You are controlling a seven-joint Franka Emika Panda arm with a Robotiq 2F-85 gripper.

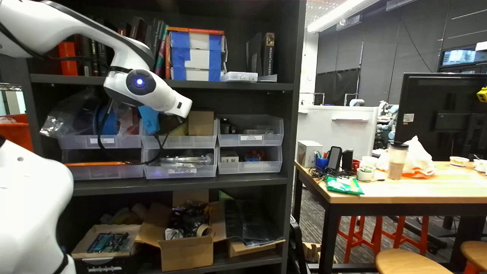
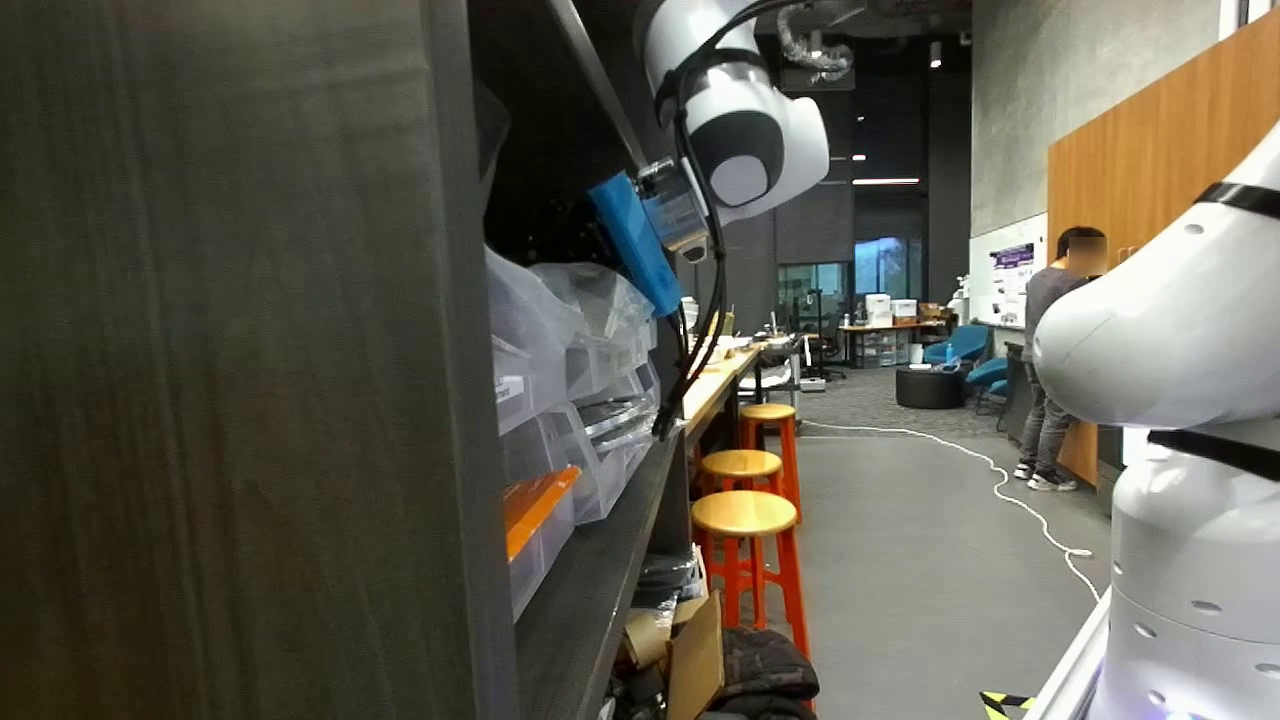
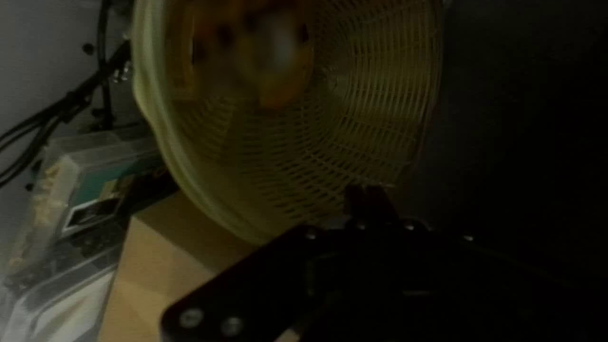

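Seen from the wrist, my gripper is shut, its dark fingers together at the lower edge of a pale wicker basket (image 3: 365, 131). Nothing shows between them, and the image is too dark to tell whether they touch the weave. Inside the basket sits a blurred orange-and-yellow thing (image 3: 279, 94). From outside, the hand's blue mount (image 1: 149, 119) is in front of the middle shelf's upper bins; the fingers are hidden there. The second exterior view has the blue mount (image 2: 636, 244) tilted toward the shelf opening, the fingertips lost in shadow.
A cardboard box (image 3: 165, 251) and clear plastic cases (image 3: 85, 188) lie beside the basket. Clear bins (image 1: 180, 171) fill the middle shelf, with upright books (image 1: 157, 45) on the shelf above. A shelf side panel (image 1: 296, 137) stands to the right. Cables hang from the arm.
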